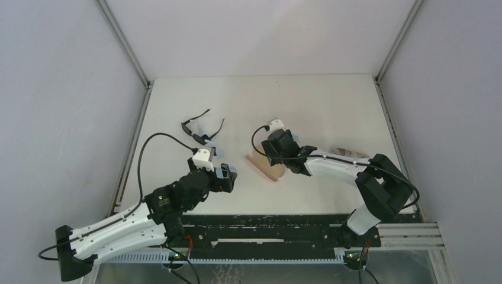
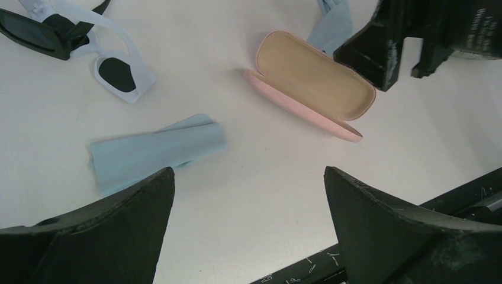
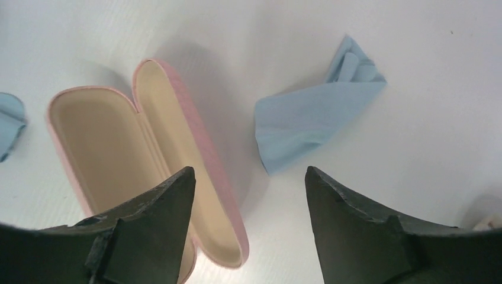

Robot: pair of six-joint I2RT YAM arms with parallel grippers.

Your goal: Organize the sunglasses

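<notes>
Black sunglasses (image 1: 199, 134) with their temples unfolded lie at the left of the table; the left wrist view shows part of the sunglasses (image 2: 41, 35) at its upper left corner. A pink case with a tan lining (image 1: 260, 164) rests open near the middle, and in the right wrist view the case (image 3: 112, 136) fills the left side. My right gripper stands over the table beside the case with its fingers apart and nothing between them. Lower left of the case, my left gripper hangs open above bare table, holding nothing.
A blue cloth (image 2: 157, 151) lies below the sunglasses in the left wrist view. Another blue cloth (image 3: 319, 103) lies beyond the case. A patterned pouch (image 1: 349, 153) sits at the right, partly behind the right arm. The table's far area is otherwise clear.
</notes>
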